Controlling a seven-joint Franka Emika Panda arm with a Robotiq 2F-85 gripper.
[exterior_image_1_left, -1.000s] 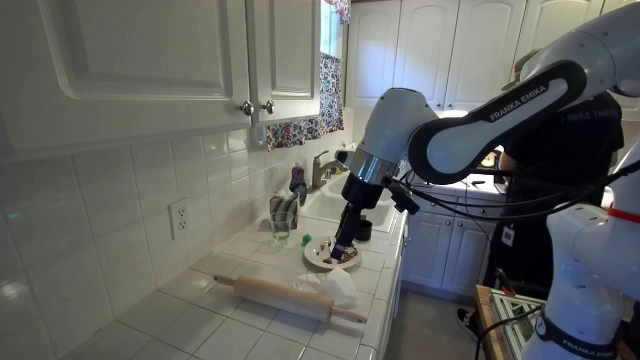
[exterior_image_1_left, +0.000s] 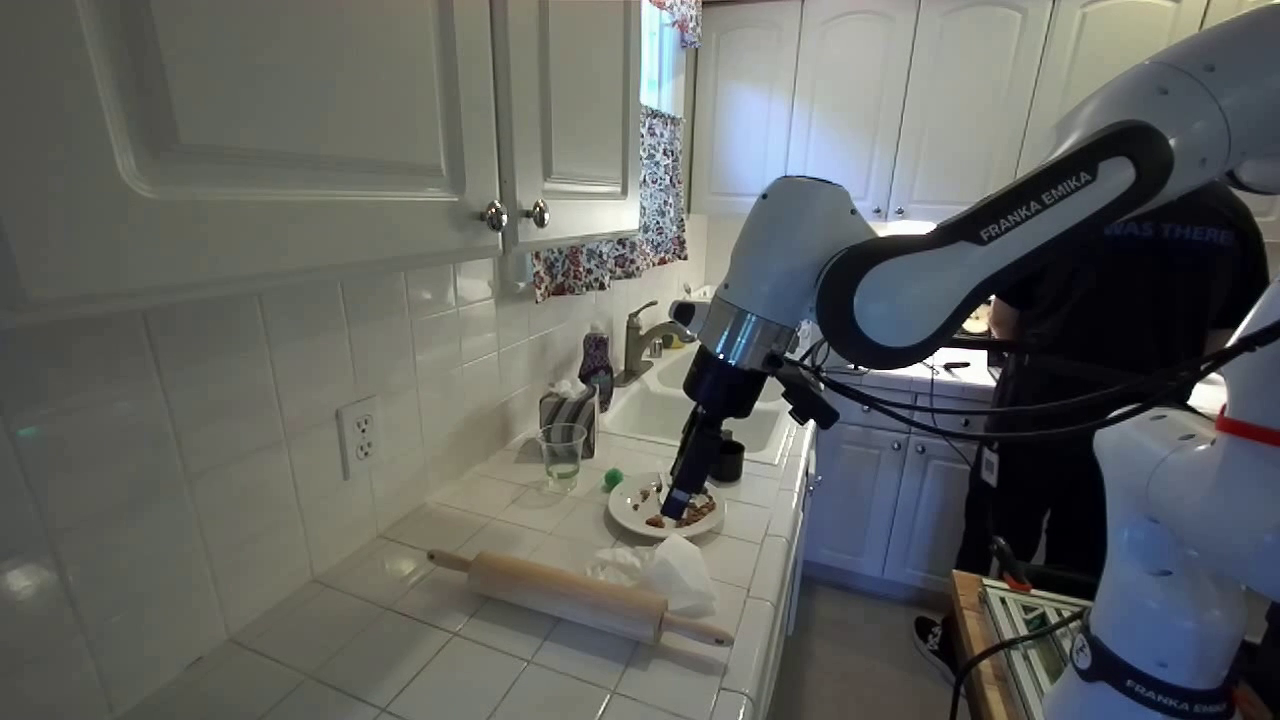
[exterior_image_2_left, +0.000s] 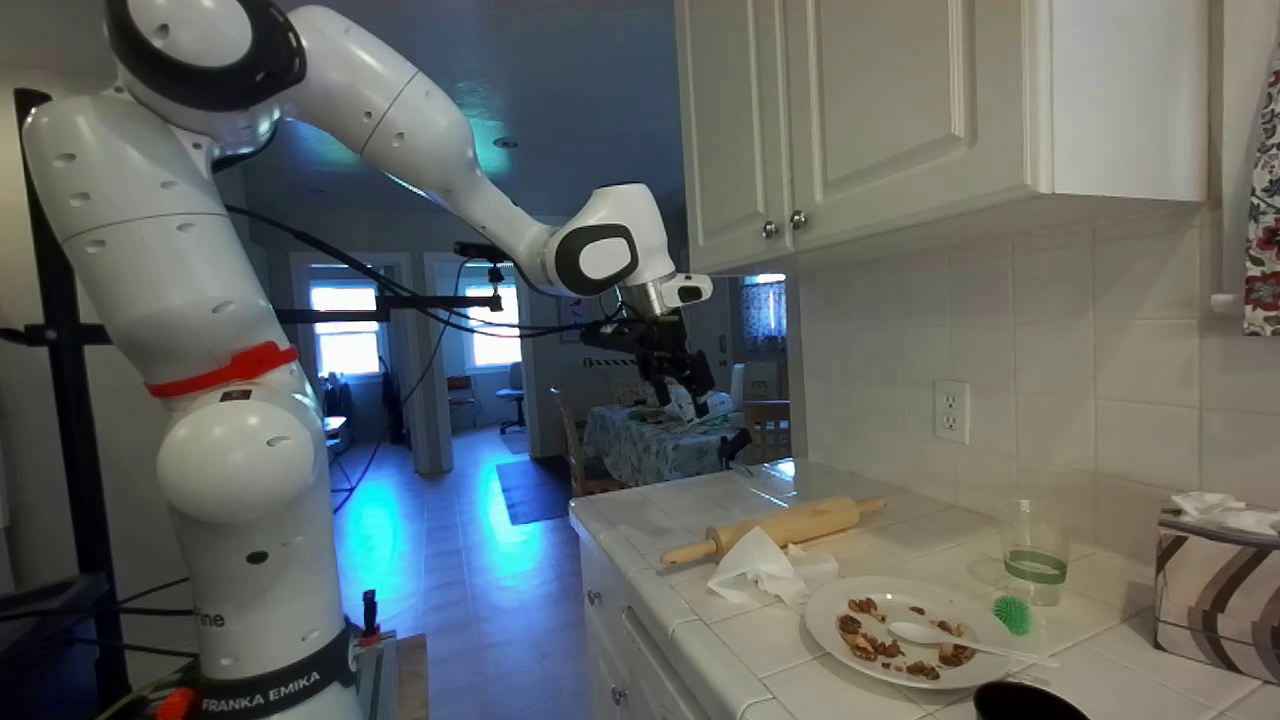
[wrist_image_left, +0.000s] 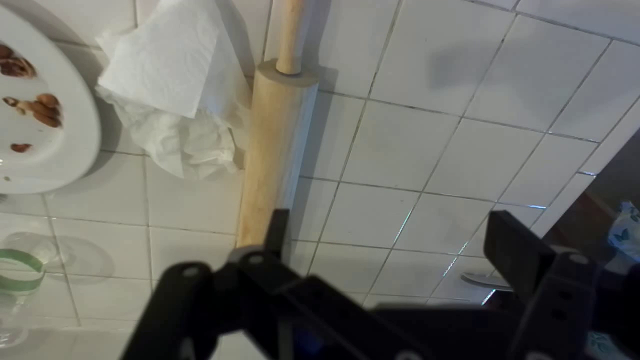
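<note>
My gripper stands open high above the counter, with nothing between its fingers. On the white tiles lies a wooden rolling pin (exterior_image_1_left: 564, 588); in the wrist view its lower end passes behind my left finger (wrist_image_left: 277, 234). Crumpled white paper towel (exterior_image_2_left: 764, 566) rests beside the pin. A white plate (exterior_image_2_left: 828, 624) holds several pieces of nuts and a pale spoon (exterior_image_2_left: 930, 632). Near the plate are a spiky green ball (exterior_image_2_left: 1011, 614) and a clear cup (exterior_image_2_left: 1034, 546) with a green band.
A striped tissue box (exterior_image_2_left: 1212, 594) and a black cup (exterior_image_1_left: 727, 461) stand near the sink (exterior_image_1_left: 648, 414). Upper cabinets (exterior_image_1_left: 300, 132) overhang the counter. Tiles in front of the rolling pin are bare. A person (exterior_image_1_left: 1080, 360) stands behind the arm.
The person in the background has shifted slightly. My arm, the gripper and the things on the counter look the same as before.
</note>
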